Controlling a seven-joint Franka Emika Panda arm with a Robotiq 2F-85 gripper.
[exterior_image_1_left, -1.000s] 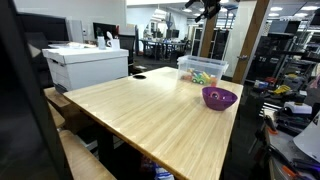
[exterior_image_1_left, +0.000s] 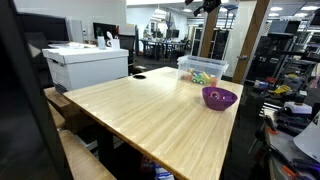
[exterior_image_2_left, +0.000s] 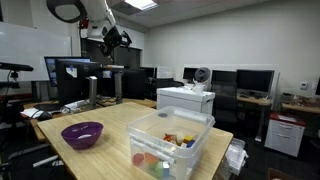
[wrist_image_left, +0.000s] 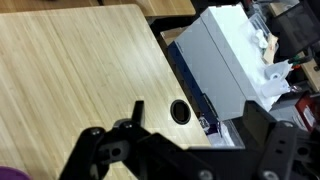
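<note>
High above the table, my gripper stands open, its two dark fingers wide apart in the wrist view with nothing between them. A purple bowl (exterior_image_1_left: 219, 98) rests near the table's right edge in exterior view 1, with something small inside. Only the bowl's rim (wrist_image_left: 12, 173) reaches into the lower left of the wrist view. A clear plastic bin (exterior_image_2_left: 167, 136) holding several colourful items sits on the table, well below the gripper. Set into the wood is a round black cable hole (wrist_image_left: 180, 112), seen between the fingers in the wrist view.
Most of the wooden table (exterior_image_1_left: 160, 108) is bare. Past its far edge stands a white cabinet (exterior_image_1_left: 90, 68). Monitors (exterior_image_2_left: 253, 80) and desks fill the background.
The arm at the top of exterior view 1 has shifted only slightly. Bowl, bin and cable hole have kept their places.
</note>
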